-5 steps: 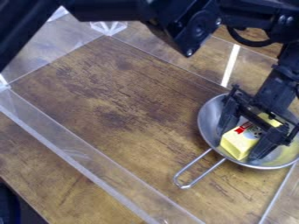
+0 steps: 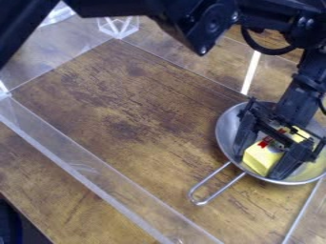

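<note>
A steel pan (image 2: 231, 119) with a wire handle (image 2: 205, 193) sits at the right of the wooden table. In it lies a yellow block with a red mark (image 2: 261, 160). My black gripper (image 2: 272, 143) is down inside the pan over the block, its fingers around the block's upper part. Whether they grip it is hidden by the gripper itself.
The wooden table (image 2: 114, 124) is bare in the middle and left. Clear plastic edging runs along its lower left and top, and white tape strips lie at the back right.
The gripper and arm have shifted slightly over the block, and a little less of the block's upper right shows. The pan stays in place.
</note>
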